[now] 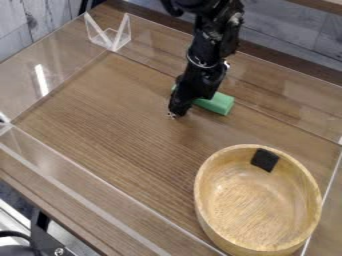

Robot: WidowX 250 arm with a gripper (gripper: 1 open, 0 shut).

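Observation:
The black robot arm reaches down from the top centre to the wooden table, its gripper (179,106) low over the surface at the middle. A green block (217,103) lies just right of the gripper, partly hidden behind it. The fingers look close together, and I cannot make out anything between them; whether they touch the block is unclear.
A tan round bin (258,232) with a black patch on its rim stands at the lower right. A clear plastic stand (110,32) sits at the back left. The left and centre of the table are clear.

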